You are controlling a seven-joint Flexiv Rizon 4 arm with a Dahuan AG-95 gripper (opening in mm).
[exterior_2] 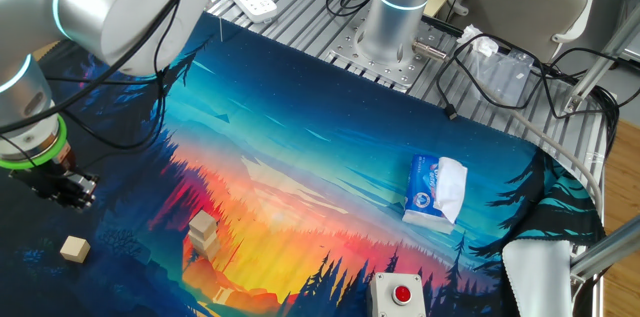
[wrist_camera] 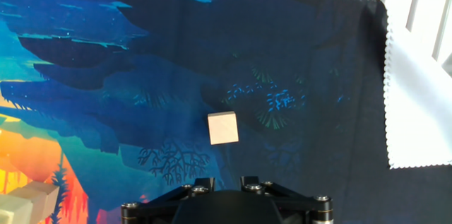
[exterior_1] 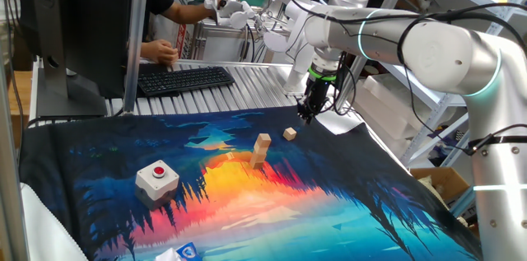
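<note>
A single light wooden cube (wrist_camera: 223, 128) lies alone on the dark part of the printed mat, also seen as the cube (exterior_1: 289, 133) in exterior view 1 and the cube (exterior_2: 75, 249) in exterior view 2. Nearer the mat's middle, wooden blocks stand stacked (exterior_1: 261, 152); the stack (exterior_2: 203, 233) leans slightly in appearance, and part of it (wrist_camera: 30, 201) enters the wrist view's lower left corner. My black gripper hangs above the mat, near the lone cube and not touching it. A gap shows between its fingertips, with nothing held.
A white box with a red button (exterior_1: 157, 183) stands on the mat's left side. A blue tissue pack (exterior_2: 434, 193) lies near the base side. Beyond the mat are a keyboard (exterior_1: 183, 81), a monitor (exterior_1: 72, 39) and a person's arm (exterior_1: 183, 14). Mat around the lone cube is clear.
</note>
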